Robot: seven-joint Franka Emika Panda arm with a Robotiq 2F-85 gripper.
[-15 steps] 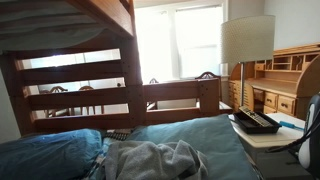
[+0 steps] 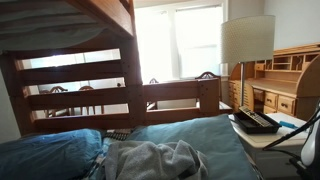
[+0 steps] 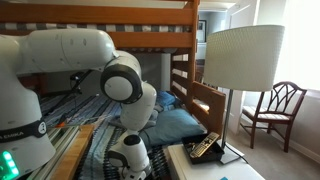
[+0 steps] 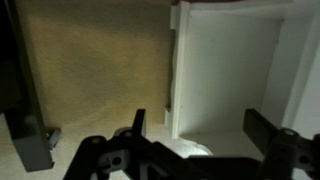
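In the wrist view my gripper stands open, its two dark fingers wide apart with nothing held between them. Beyond them lies a white box-like recess, open toward the camera, with a brown flat surface to its left. A small white object shows low in the recess, partly hidden by the gripper; what it is I cannot tell. The white arm arches down beside the bed in the second exterior view, its hand end low near the white nightstand.
A lamp and a black tray holding small items stand on the nightstand. A blue pen-like item lies beside the tray. The bed has a grey blanket and blue pillow. Wooden bunk rails stand behind.
The piece of the arm at the right edge of the first exterior view has shifted slightly. The bed, lamp and tray look unchanged.
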